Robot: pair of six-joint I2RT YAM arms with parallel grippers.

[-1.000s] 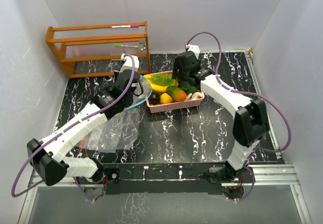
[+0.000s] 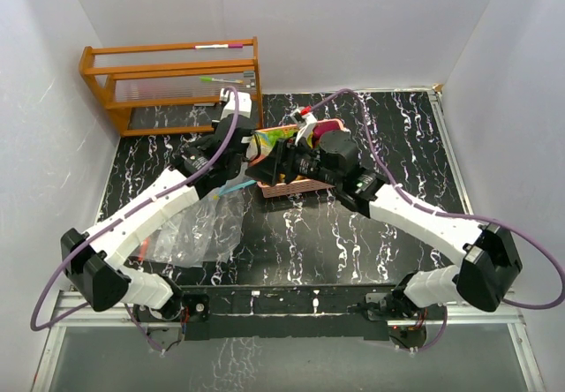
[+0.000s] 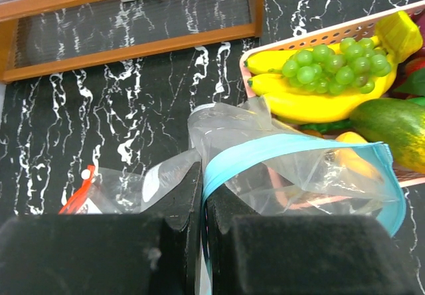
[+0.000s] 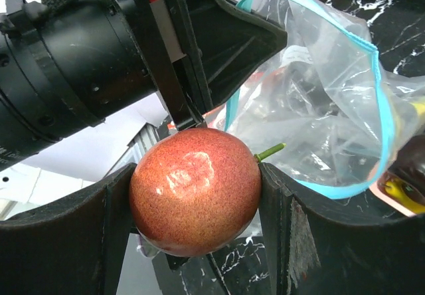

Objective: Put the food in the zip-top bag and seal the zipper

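Observation:
My left gripper is shut on the blue zipper rim of the clear zip bag; the bag's mouth gapes in the right wrist view. My right gripper holds a round red fruit with a green stem (image 4: 189, 185), a pomegranate or tomato, just in front of the bag's opening, close to the left gripper. In the top view both grippers meet near the basket's left part and largely hide what they hold.
The pink basket (image 3: 247, 76) holds bananas, grapes (image 3: 335, 66), a papaya and other produce. A wooden rack (image 2: 168, 101) stands at the back left. More clear plastic bags (image 2: 185, 237) lie at front left. The front right counter is clear.
My right gripper has moved out of the basket and leftward to the bag, carrying the red fruit. The left arm has shifted only slightly.

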